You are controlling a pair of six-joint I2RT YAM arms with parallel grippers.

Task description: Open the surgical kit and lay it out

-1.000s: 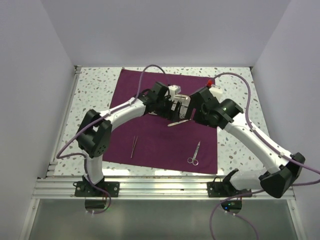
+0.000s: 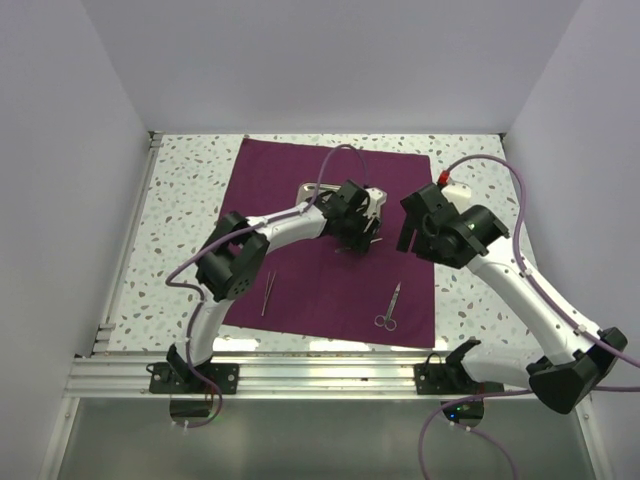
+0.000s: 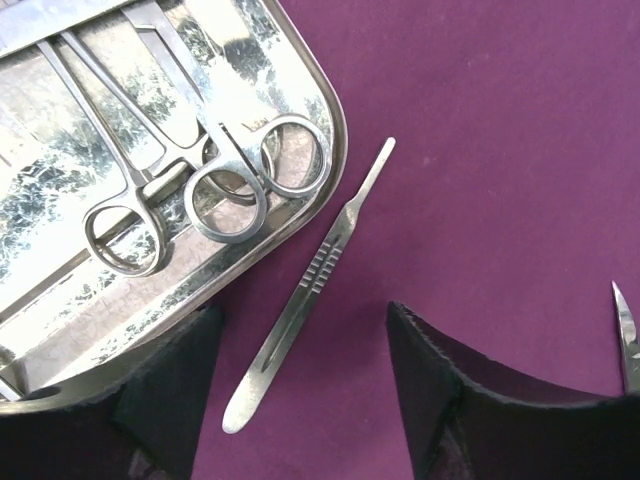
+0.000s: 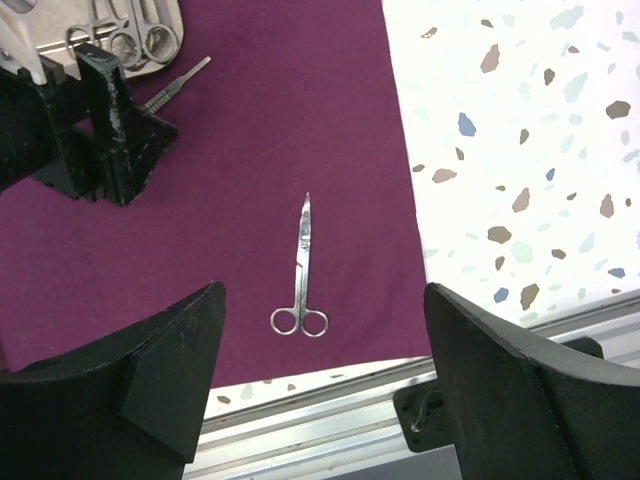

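Observation:
A slim silver scalpel handle [image 3: 312, 278] lies slantwise on the purple cloth [image 3: 500, 180], close beside the metal tray [image 3: 338, 135]. My left gripper is over it, fingers apart on either side, with cloth showing between each finger and the handle. Ring-handled clamps [image 3: 225, 165] rest in the tray at upper left. On the front right of the cloth lie scissors [image 4: 302, 262], and tweezers [image 2: 268, 293] lie front left. My right gripper stands open above the right side of the cloth, nothing between its fingers.
The left gripper and arm [image 4: 95, 140] show at upper left in the right wrist view, near the tray. Bare speckled table [image 2: 480, 300] borders the cloth on the right. Much of the cloth's front middle is clear.
My left gripper has moved right and toward the front, from beside the tray to over the scalpel handle. The right gripper has drawn away to the right. Tweezers and scissors have not moved.

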